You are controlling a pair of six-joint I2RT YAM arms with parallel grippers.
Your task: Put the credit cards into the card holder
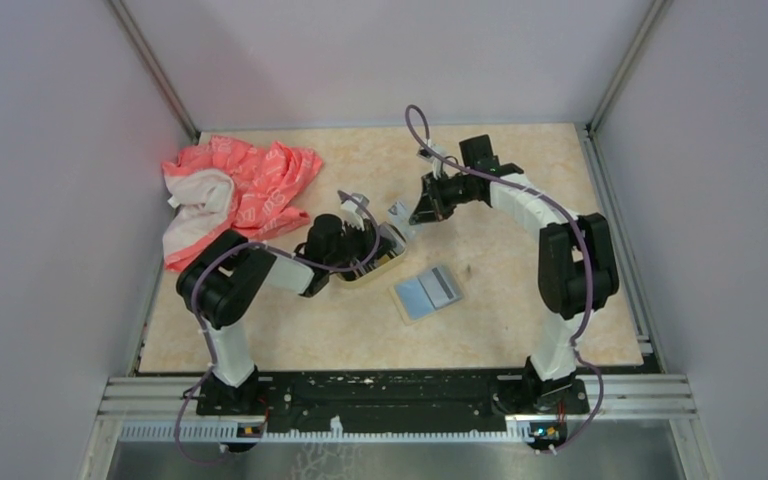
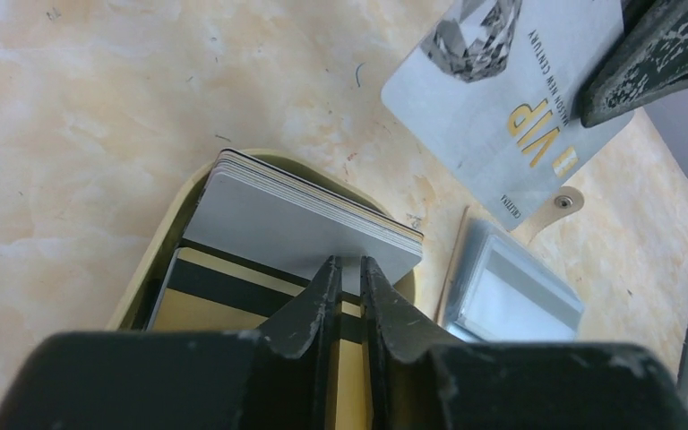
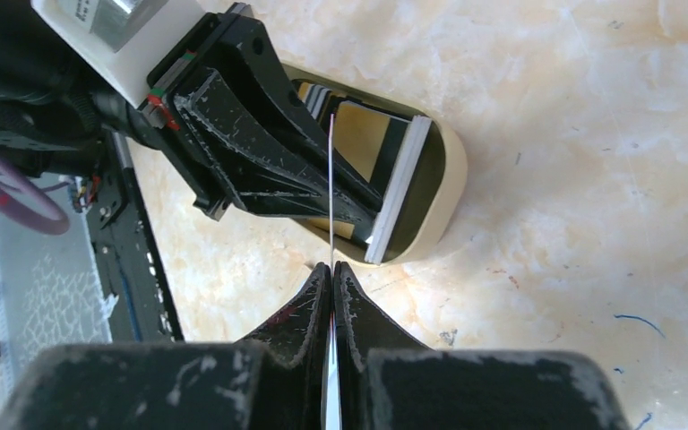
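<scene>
My right gripper is shut on a silver VIP card, held above the table just beyond the right end of the beige box. In the right wrist view that card shows edge-on as a thin line. Inside the box a stack of cards stands near the right end. My left gripper reaches into the box at that stack, its fingers nearly together with only a thin gap. The pale blue-grey card holder lies open on the table to the box's lower right.
A red and white cloth lies crumpled at the back left. More cards with gold faces sit in the box behind the stack. The holder has a tan snap strap. The right part of the table is bare.
</scene>
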